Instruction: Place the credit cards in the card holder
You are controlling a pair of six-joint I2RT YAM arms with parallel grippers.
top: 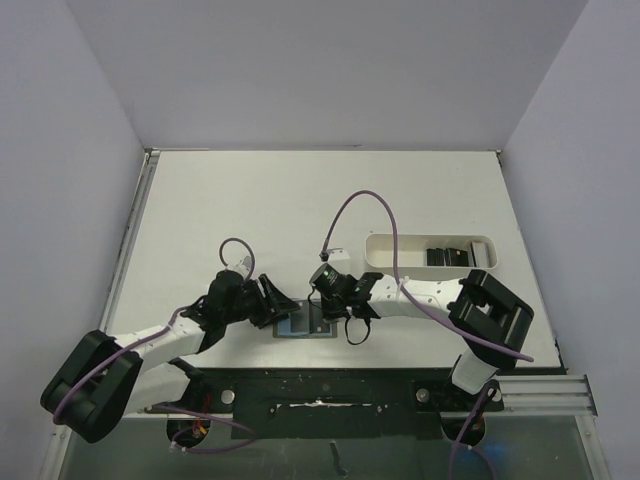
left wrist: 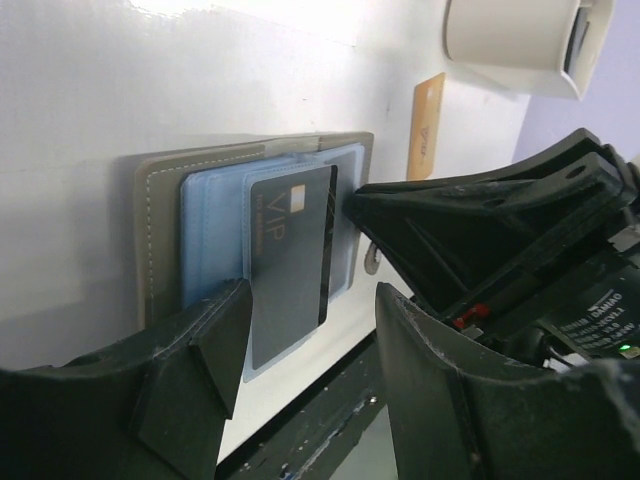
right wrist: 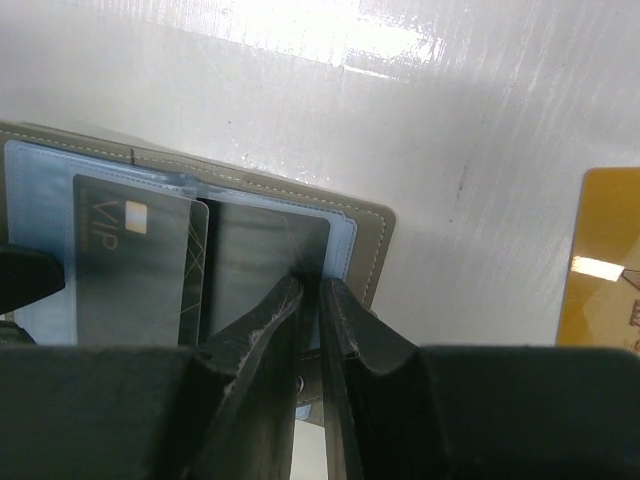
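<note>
The card holder (top: 298, 332) lies open on the table between my grippers, with blue sleeves in a grey-brown cover (left wrist: 155, 230). A dark VIP card (left wrist: 285, 260) sits in its left sleeve. Another dark card (right wrist: 255, 240) is in the right-hand part. My left gripper stands open over the holder's left side, fingers either side of the VIP card's lower area. My right gripper is over the right part at that dark card, its fingertips close together; whether anything is between them I cannot tell.
An orange card (right wrist: 608, 250) lies to the right of the holder. A white box (top: 395, 250) holding dark cards sits at the back right. The rear and left of the table are otherwise clear.
</note>
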